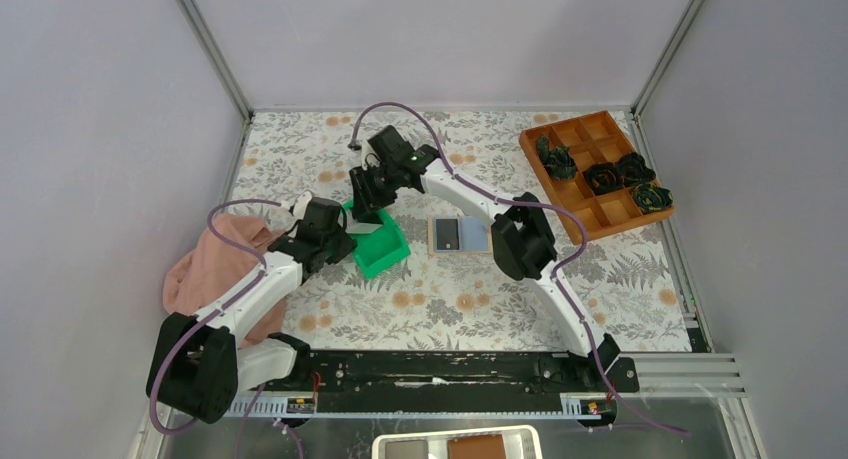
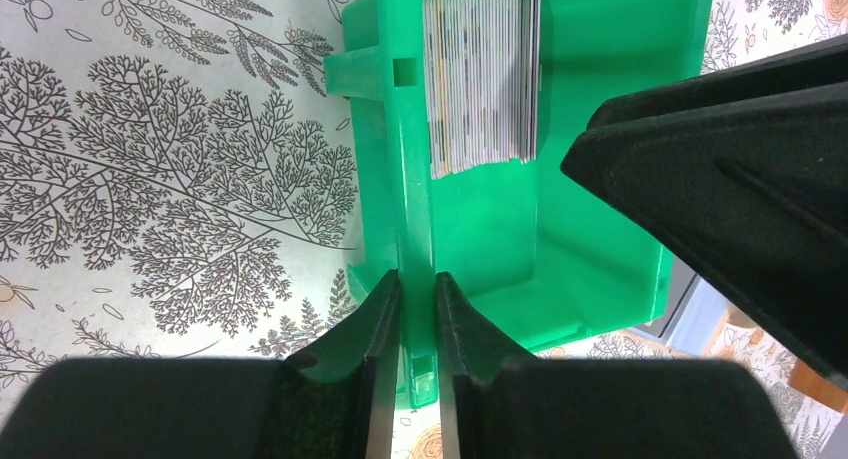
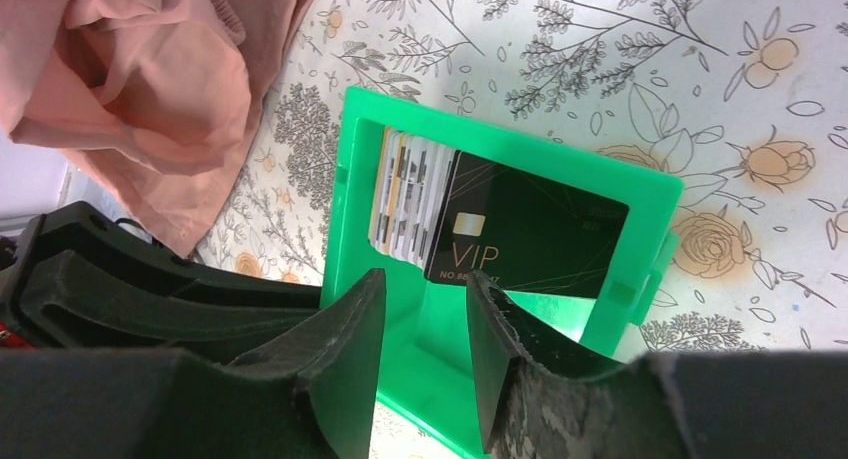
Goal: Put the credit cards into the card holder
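A green card holder (image 1: 382, 249) sits left of centre, holding a tight row of cards (image 2: 480, 74). My left gripper is shut on the holder's rim. In the right wrist view a black VIP card (image 3: 530, 224) stands on edge at the end of that row, its long side along the holder's wall. My right gripper is open over the holder, its fingertips just below the black card in that view, nothing seen held between them.
A pink cloth (image 1: 215, 269) lies at the left. A small board with dark and pale blue pieces (image 1: 450, 234) is right of the holder. A wooden compartment tray (image 1: 600, 214) with dark bundles stands at the back right.
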